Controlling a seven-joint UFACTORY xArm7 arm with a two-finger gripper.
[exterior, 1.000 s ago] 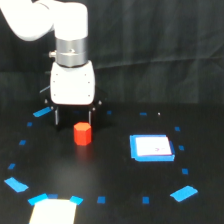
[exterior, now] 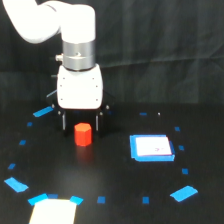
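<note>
An orange-red block [exterior: 83,135] rests on the dark table, left of the middle of the camera view. My white gripper [exterior: 84,119] points downward just over it. Its thin dark fingers stand wide apart, one to each side of the block's upper part in this view. Nothing shows held between them, so the gripper is open. From this single angle I cannot tell how far the fingers are in front of or behind the block.
To the right lies a blue-edged square with a white centre [exterior: 153,146]. A pale cream square [exterior: 53,211] is cut off by the lower left edge. Blue tape pieces [exterior: 184,193] mark the table. Bare table separates the block from the blue-edged square.
My gripper has shifted a little to the right and slightly lower, so its fingers now sit more evenly about the block. The block and the squares have not moved.
</note>
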